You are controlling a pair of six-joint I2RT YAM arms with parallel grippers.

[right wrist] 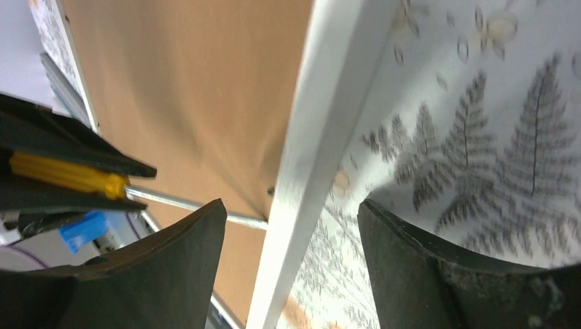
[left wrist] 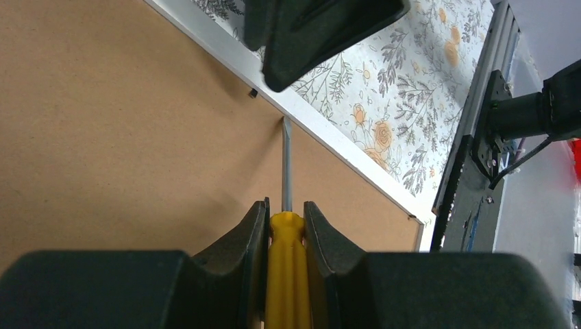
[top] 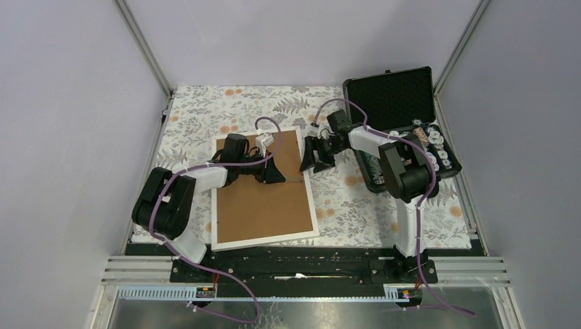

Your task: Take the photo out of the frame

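The picture frame (top: 314, 219), white-edged, lies face down with its brown backing board (top: 264, 212) uppermost; no photo shows. Above the board, my left gripper is shut on the yellow handle of a screwdriver (left wrist: 286, 267). Its metal shaft reaches to the inner edge of the frame's right side, close to a small dark tab (left wrist: 253, 93). In the right wrist view the blade end meets that same white rail (right wrist: 312, 151). My right gripper stands open, its fingers on either side of the rail, with gaps visible between them and it.
At the right, an open black case (top: 390, 96) holds several round items, partly under my right arm. Patterned cloth (top: 356, 219) is otherwise bare to the right of the frame. Another small tab (left wrist: 412, 217) sits near a corner.
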